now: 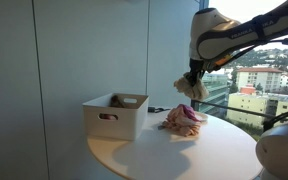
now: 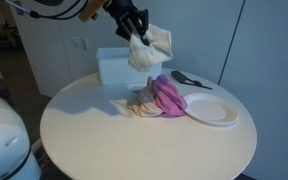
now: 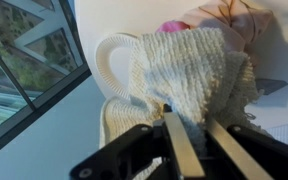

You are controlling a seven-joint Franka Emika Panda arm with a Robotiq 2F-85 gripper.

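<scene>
A cream textured cloth (image 2: 152, 48) hangs from my gripper (image 2: 136, 36), which is shut on it above the table. In the wrist view the cloth (image 3: 189, 75) bunches up between the fingers and covers much of what lies below. On the tabletop lies a crumpled pile of pink and purple cloth (image 2: 166, 97), with a peach-coloured part beside it. The held cloth (image 1: 191, 88) is clear of this pile (image 1: 183, 121) in the first exterior view.
A white box (image 1: 116, 120) with something dark inside stands on the table's left. A white plate (image 2: 212, 109) and a black utensil (image 2: 189, 79) lie past the cloth pile. The near part of the round table (image 2: 134, 150) is bare.
</scene>
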